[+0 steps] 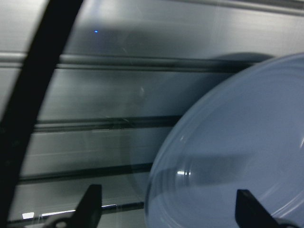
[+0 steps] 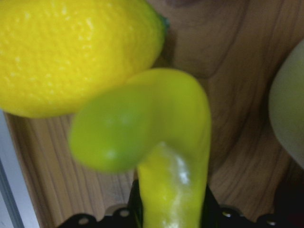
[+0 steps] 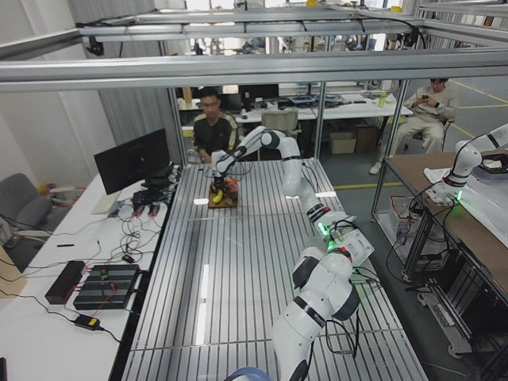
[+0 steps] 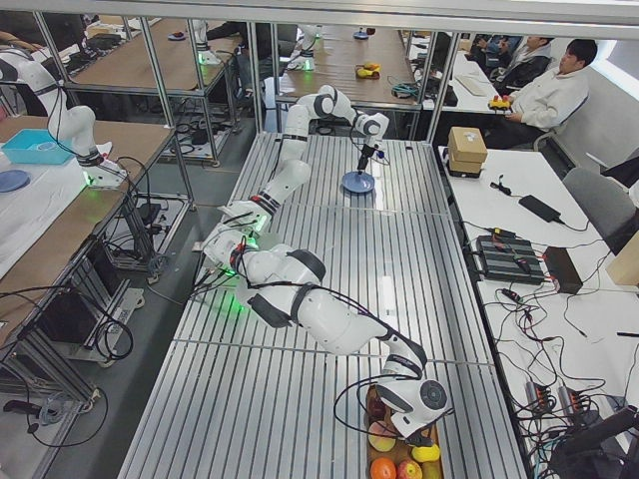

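In the right wrist view my right gripper has its black fingers on either side of a banana [image 2: 173,185], beside a lemon [image 2: 76,52] on a wooden tray [image 2: 57,166]; whether it grips cannot be told. A pale round fruit [image 2: 289,99] is at the right edge. In the camera right view the tray holds several fruits at the bottom. In the left wrist view my left gripper is open over a blue plate [image 1: 228,137], the plate's rim between its fingers. The plate [image 4: 357,183] lies at the opposite end of the metal table.
The slatted table [image 3: 222,278] has bare space between tray and plate. Side desks with a monitor [image 3: 131,159], cables and black boxes line it. Metal frame posts stand around, and a person [image 3: 214,131] sits beyond the tray's end.
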